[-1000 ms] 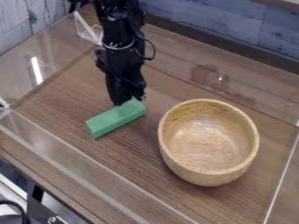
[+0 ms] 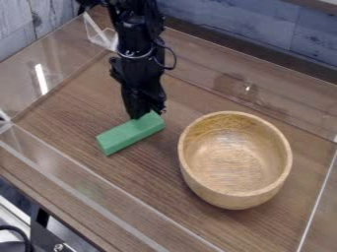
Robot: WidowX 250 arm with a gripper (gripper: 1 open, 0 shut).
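A green rectangular block [image 2: 129,134] lies flat on the wooden table, angled, in the middle left. My black gripper [image 2: 137,104] hangs just above and behind its far end, pointing down and shut; nothing shows between its fingers. Whether the fingertips touch the block is hard to tell. To the right of the block stands a large pale tan round bowl [image 2: 235,157].
The wooden table [image 2: 79,162] has free room at the left, front and back right. A blue wall [image 2: 263,25] runs along the back. A dark cable lies at the bottom left corner, off the table.
My gripper has shifted very slightly over the last second. The block and bowl have not visibly moved.
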